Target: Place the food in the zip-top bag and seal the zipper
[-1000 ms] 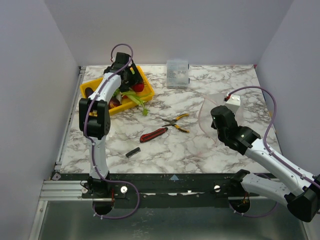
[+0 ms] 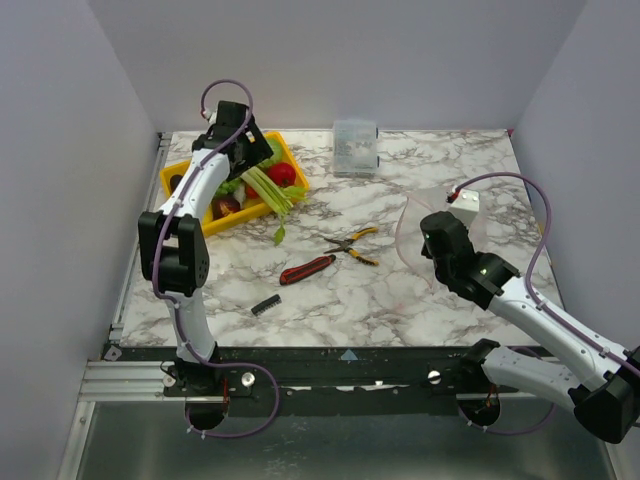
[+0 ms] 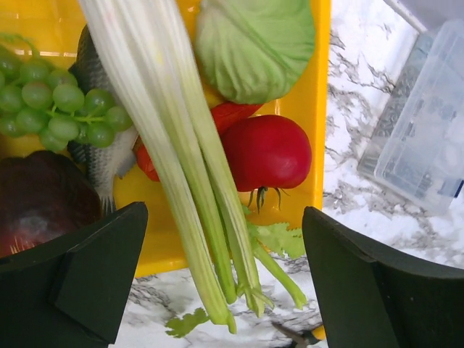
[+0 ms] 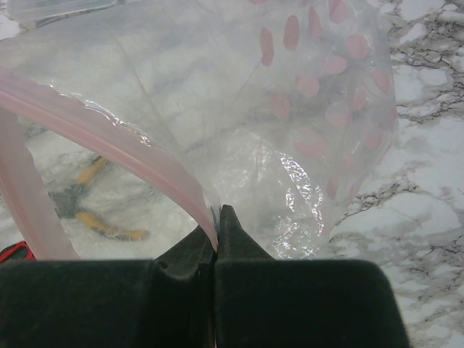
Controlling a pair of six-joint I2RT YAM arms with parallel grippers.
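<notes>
My left gripper stands open over the yellow tray (image 3: pixel 319 109), with the pale green celery stalks (image 3: pixel 192 167) in view between its fingers. The celery lies across the tray, its cut-looking ends and leaves hanging past the near rim. Around it in the tray are a red tomato (image 3: pixel 267 152), a cabbage (image 3: pixel 254 47), green grapes (image 3: pixel 54 101), a fish (image 3: pixel 101 159) and a dark round vegetable (image 3: pixel 43 199). At the right, my right gripper is shut on the pink-edged rim of the clear zip top bag (image 4: pixel 239 167), whose mouth gapes towards the left.
Pliers with yellow handles (image 2: pixel 350 245), a red cutter (image 2: pixel 307 270) and a small black piece (image 2: pixel 266 304) lie mid-table, between tray and bag. A clear plastic box (image 2: pixel 355 148) stands at the back. The front middle is free.
My left gripper has shifted left over the tray, and the celery's leafy end sits a little further left and nearer the front. The right arm and bag have stayed put.
</notes>
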